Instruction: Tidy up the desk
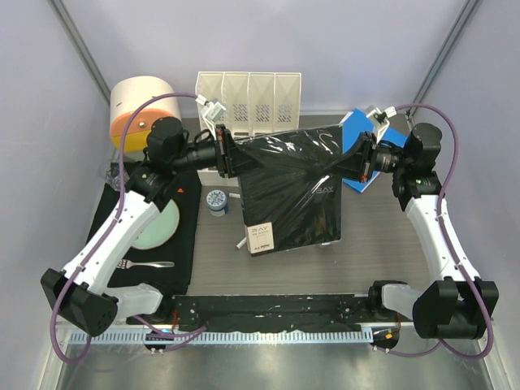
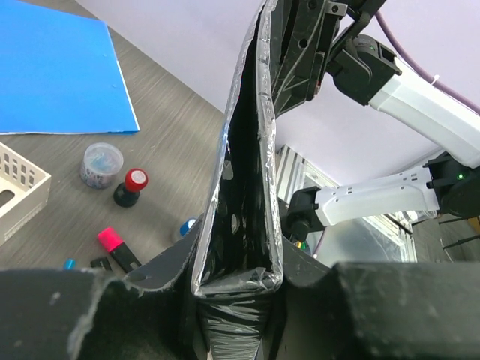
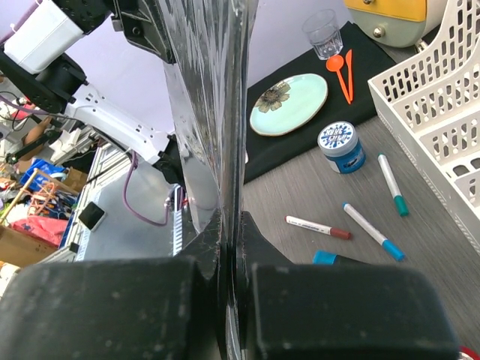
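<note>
A large black plastic bag (image 1: 288, 207) with a pale label near its lower left corner hangs between the two arms over the desk. My right gripper (image 1: 331, 171) is shut on the bag's right side, and the film gathers in creases toward it. At the opposite side, the fingers of my left gripper (image 1: 257, 162) lie against the bag. In the left wrist view, a bunched silvery fold of the bag (image 2: 236, 307) runs between those fingers; whether they clamp it cannot be told. The right wrist view shows the film edge-on, pinched between the fingers.
Several markers, among them a white one with a blue cap (image 3: 373, 231), lie loose near a blue jar (image 3: 341, 150). A white slatted basket (image 1: 244, 89) stands at the back, a blue folder (image 1: 357, 130) back right. A black mat at left holds a green plate (image 1: 158, 227).
</note>
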